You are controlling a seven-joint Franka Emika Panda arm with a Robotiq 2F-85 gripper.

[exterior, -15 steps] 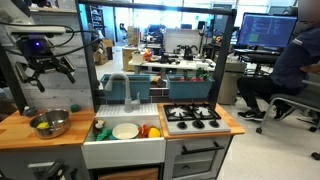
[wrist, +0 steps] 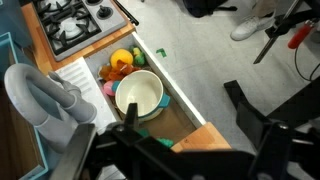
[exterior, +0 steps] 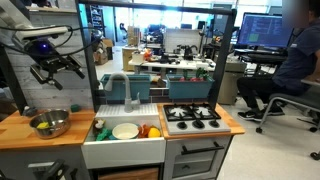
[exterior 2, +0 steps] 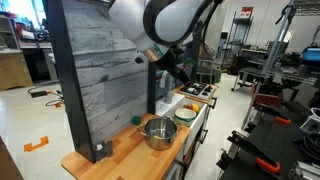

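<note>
My gripper (exterior: 58, 75) hangs in the air above the left counter in exterior view 1, its fingers spread apart. In the wrist view the dark fingers (wrist: 118, 145) stand wide of each other, and no object shows between them. Below the arm, a metal pot (exterior: 50, 123) with something yellow inside rests on the wooden counter. A sink (exterior: 94, 155) to its right holds a cream-coloured pan (wrist: 142, 92) with teal handles. Orange, red and yellow toy foods (wrist: 122, 62) lie beside that pan, and green pieces are partly hidden near the gripper.
A tall grey faucet (wrist: 40, 95) rises behind the sink. The stove (exterior: 192, 120) stands to the right of it. A dark post (exterior 2: 72, 80) and grey panel wall (exterior 2: 110, 75) border the arm's side. A person (exterior: 297, 60) sits at the far right.
Over the last second my gripper has shifted a little to the right in exterior view 1, still above the pot's area. The pot and sink contents look unmoved.
</note>
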